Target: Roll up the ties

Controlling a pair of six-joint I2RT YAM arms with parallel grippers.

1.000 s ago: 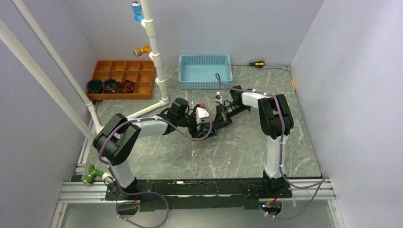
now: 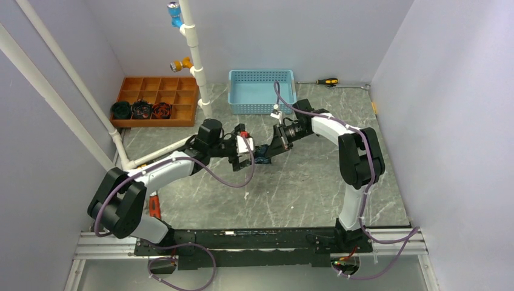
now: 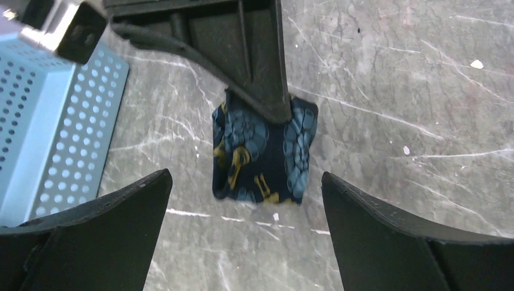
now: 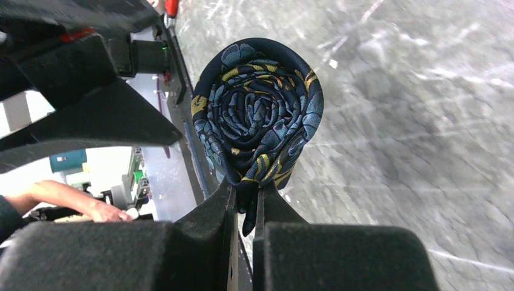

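Observation:
A dark blue tie with blue and yellow patterning, wound into a roll, shows its spiral end in the right wrist view point(image 4: 257, 115). My right gripper is shut on the tie's outer layer, with a short bit poking out below the fingertips. In the left wrist view the roll point(image 3: 260, 154) appears side-on, partly covered by a right finger point(image 3: 267, 79). My left gripper stands open, its fingers apart from the roll. From the top, the tie point(image 2: 262, 154) is between both grippers, partly hidden.
An orange compartment tray point(image 2: 176, 85) at the back left holds several rolled ties point(image 2: 141, 110) in its front row. A blue basket point(image 2: 262, 110) stands behind the grippers, empty. A screwdriver point(image 2: 327, 81) and a wrench lie at the back right. The front table is mostly clear.
My left gripper has drawn back leftward from the tie.

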